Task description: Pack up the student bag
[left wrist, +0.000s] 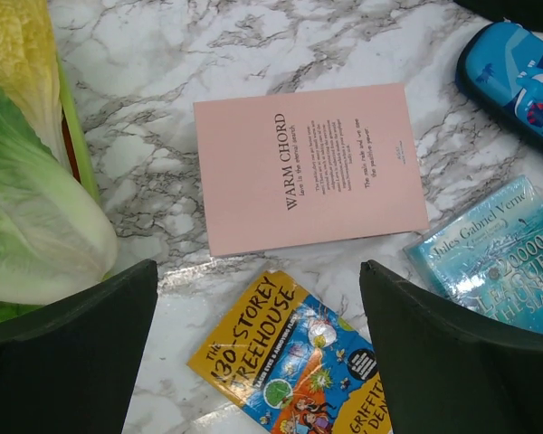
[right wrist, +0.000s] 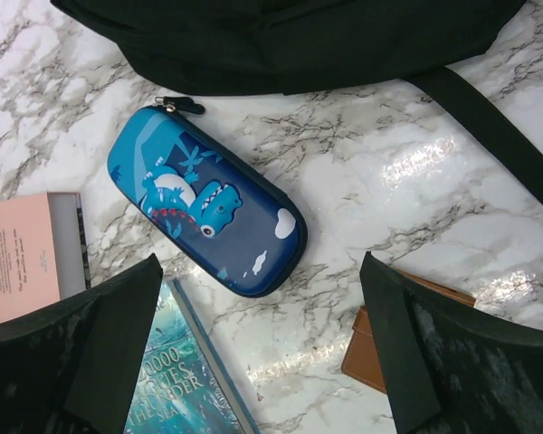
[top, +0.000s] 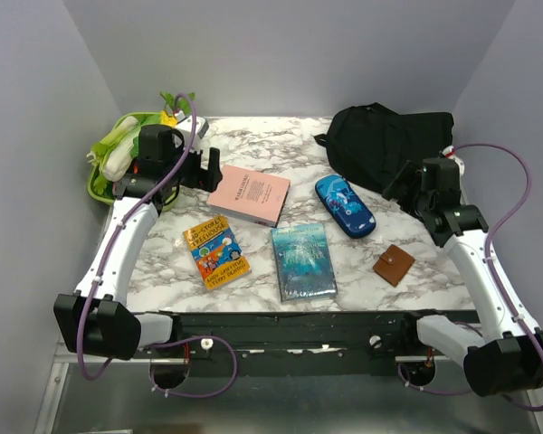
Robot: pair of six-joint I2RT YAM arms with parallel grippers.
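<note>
A black bag lies at the back right of the marble table, one strap stretched out on the surface. Loose on the table are a pink book, an orange and blue book, a teal book, a blue dinosaur pencil case and a brown wallet. My left gripper is open and empty above the table, between the vegetables and the pink book. Beside the bag, my right gripper hangs open above the table, nothing between its fingers.
A green basket of vegetables, with a pale cabbage, stands at the back left close to the left arm. Bare marble lies between the books and around the wallet. The table's front edge is clear.
</note>
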